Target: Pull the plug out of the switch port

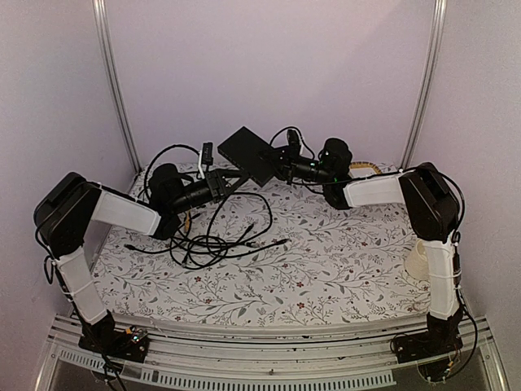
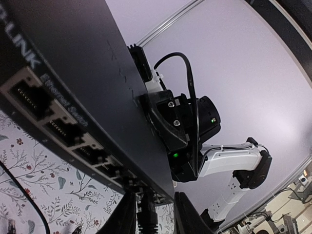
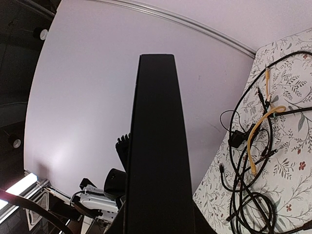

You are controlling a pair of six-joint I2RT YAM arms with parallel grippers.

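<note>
The black Ethernet switch (image 1: pixel 244 151) is held aloft and tilted, with my right gripper (image 1: pixel 281 159) shut on it; its side fills the middle of the right wrist view (image 3: pixel 158 136). In the left wrist view the row of ports shows on the switch (image 2: pixel 83 63), several empty. A black plug (image 2: pixel 146 212) sits at the end port. My left gripper is at that end, its fingers open on either side of the plug, apart from it as far as shows.
Tangled black cables (image 1: pixel 212 248) and orange cables (image 3: pixel 268 117) lie on the floral table (image 1: pixel 326 277). A cream round object (image 1: pixel 416 262) stands at the right edge. The front middle of the table is clear.
</note>
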